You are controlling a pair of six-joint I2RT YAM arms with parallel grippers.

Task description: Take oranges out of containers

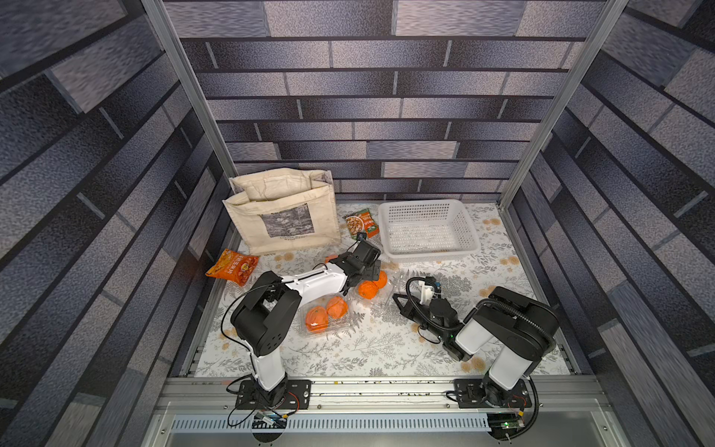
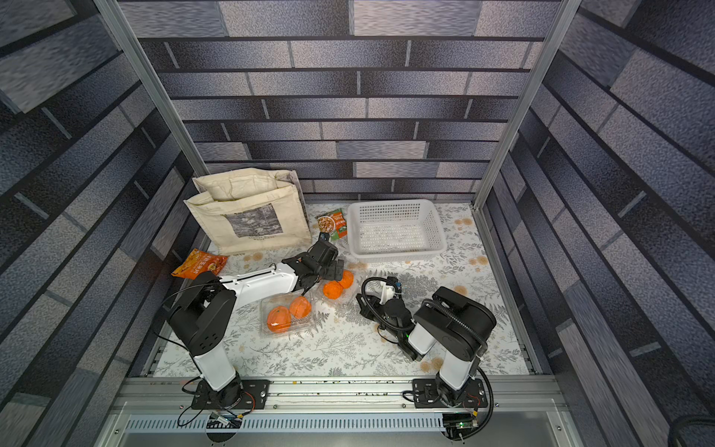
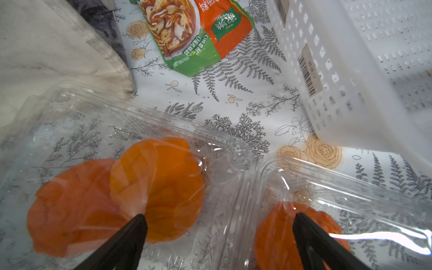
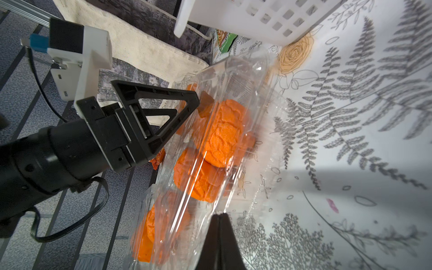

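Two oranges lie in a clear plastic container point(image 1: 345, 322) at the front left. The middle container point(image 4: 252, 85) holds another two oranges point(image 4: 225, 133) and appears tilted in the right wrist view. A third clear container point(image 3: 49, 148), also with two oranges point(image 3: 157, 189), lies below my left gripper. That gripper is open above the containers, its fingers point(image 3: 128, 240) spread with nothing gripped. My right gripper is shut at the right side of the middle container, close to its clear plastic; whether a thin edge is pinched between the tips cannot be told.
An empty white basket point(image 1: 470, 249) stands at the back right. A cream tote bag point(image 1: 260, 234) is at the back left, with an orange snack packet point(image 1: 232, 266) in front. A green-and-orange packet point(image 1: 361, 222) lies between bag and basket. The front middle of the table is clear.
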